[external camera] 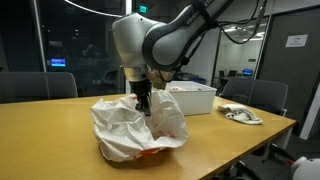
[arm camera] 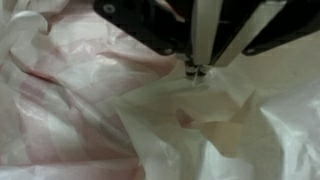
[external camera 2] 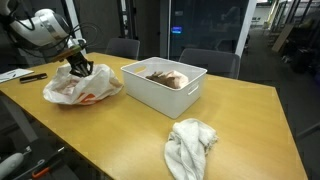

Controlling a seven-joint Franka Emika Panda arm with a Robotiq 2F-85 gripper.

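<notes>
A crumpled white plastic bag (external camera: pixel 120 128) with some red on it lies on the wooden table, bunched up around the arm's tip. My gripper points down into the bag; in the wrist view its fingertips sit close together against the thin plastic. Whether a fold is caught between them cannot be made out. Exterior view 2 has the same bag (external camera 2: pixel 75 88) at the table's far left end, with the gripper (external camera 2: pixel 82 68) over it. What the bag holds, if anything, is hidden.
A white bin (external camera 2: pixel 160 93) with brown and pale items inside stands beyond the bag. A pale cloth (external camera 2: pixel 188 148) lies crumpled on the table past it. Bare tabletop (external camera 2: pixel 250 115) stretches around these, and chairs line the edges.
</notes>
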